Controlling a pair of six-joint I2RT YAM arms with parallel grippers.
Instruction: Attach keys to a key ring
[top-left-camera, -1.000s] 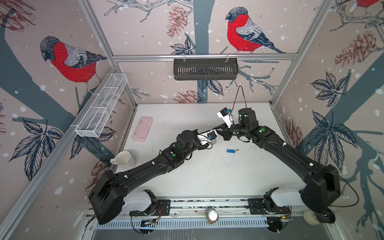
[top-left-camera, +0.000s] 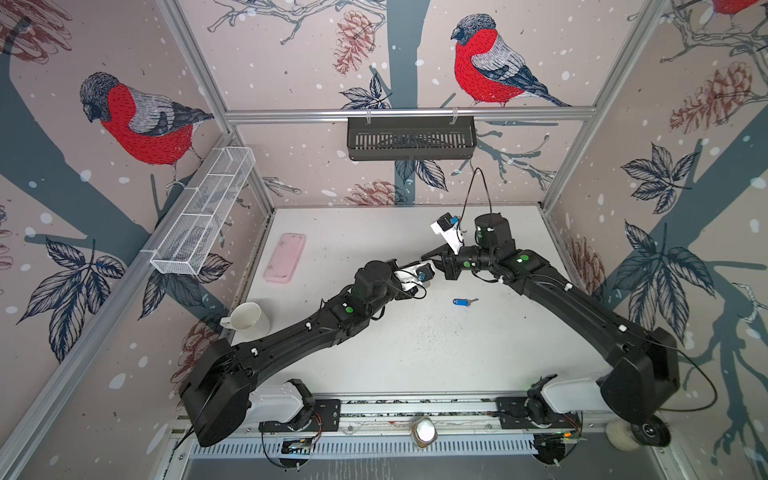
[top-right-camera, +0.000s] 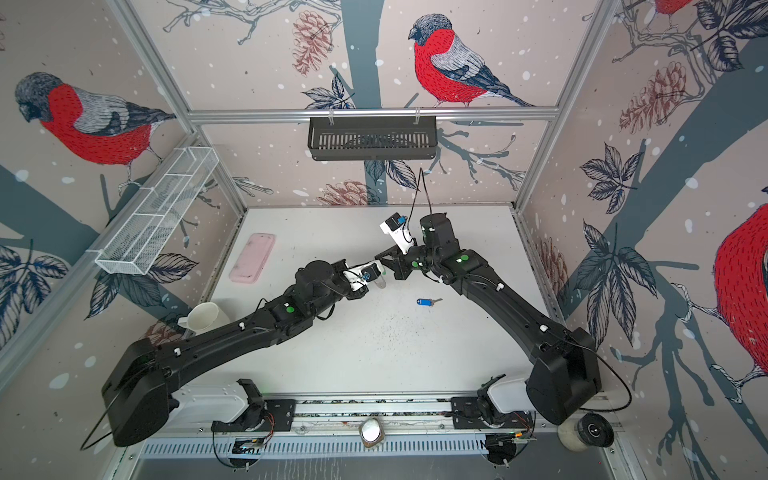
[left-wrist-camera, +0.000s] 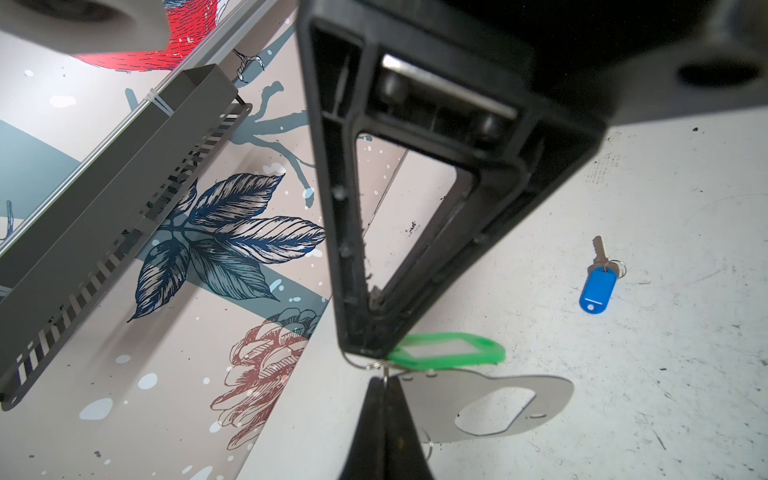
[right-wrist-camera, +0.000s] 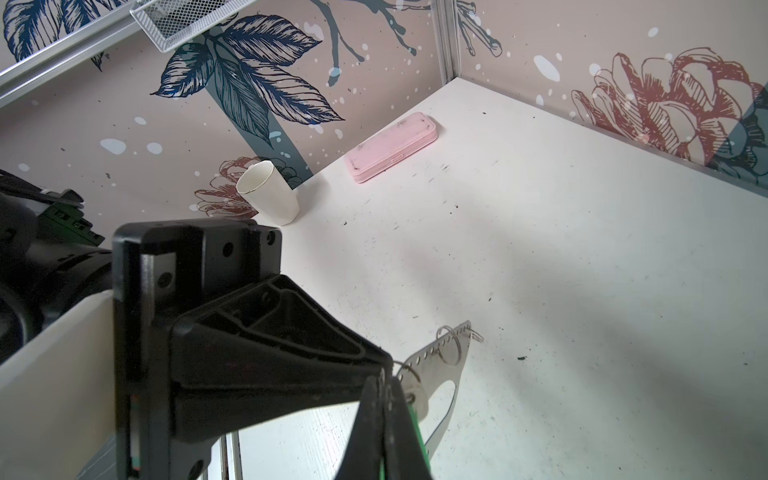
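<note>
The tips of both grippers meet above the table. In the left wrist view my left gripper is shut, with the thin wire key ring (left-wrist-camera: 357, 364) at its fingertips. Beside it hangs a green tag (left-wrist-camera: 449, 350), below that a flat grey metal piece (left-wrist-camera: 548, 393) with a large hole. My right gripper is also shut, its tips touching or nearly touching the ring; whether they pinch the wire is hidden. A second small ring (right-wrist-camera: 449, 344) sits on the metal piece's edge. On the table lies a key with a blue tag (top-left-camera: 461, 302).
A pink case (top-left-camera: 285, 257) lies at the back left and a white mug (top-left-camera: 249, 320) at the left edge. The dark basket (top-left-camera: 411, 152) hangs on the back rail, the white mesh shelf (top-left-camera: 185, 263) at left. Front table is clear.
My right arm has shifted slightly left toward the left gripper. The left arm looks almost still, and the blue-tagged key has stayed in place.
</note>
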